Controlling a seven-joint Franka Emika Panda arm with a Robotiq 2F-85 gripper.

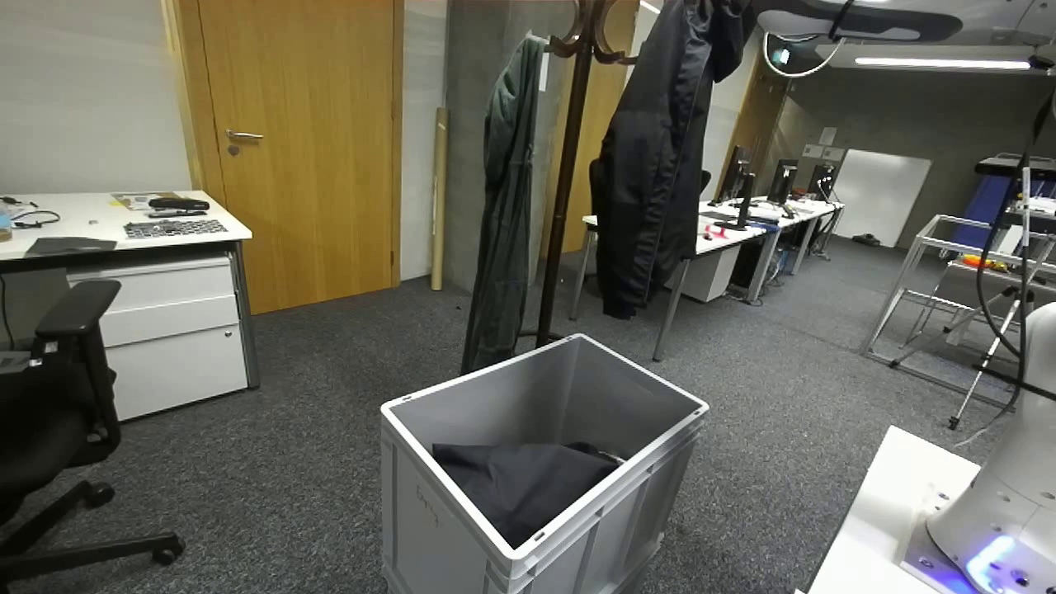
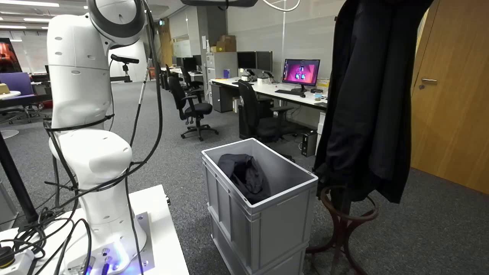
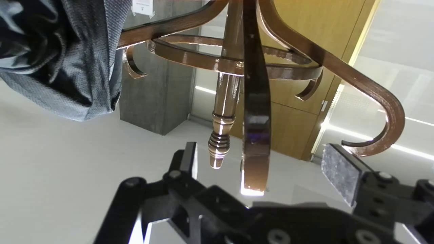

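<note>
In the wrist view my gripper is open, its grey pads (image 3: 340, 173) wide apart. That view looks inverted, with the brown coat rack's finial (image 3: 218, 142) pointing down. One curved rack hook (image 3: 257, 162) appears in the gap; its depth relative to the fingers I cannot tell. A dark garment (image 3: 81, 69) is at the upper left there. Exterior view 1 shows a black coat (image 1: 653, 158) and a dark green garment (image 1: 505, 198) hanging on the rack (image 1: 564, 188). Dark cloth (image 1: 525, 480) lies in the grey crate (image 1: 445, 539). Neither exterior view shows the fingers.
The white arm base (image 2: 110, 243) stands on a white table (image 2: 162, 229), with loose cables around it. A desk (image 1: 178, 242) and office chair (image 1: 74, 386) are at the left. Carpet (image 1: 287, 445) lies clear between desk and crate.
</note>
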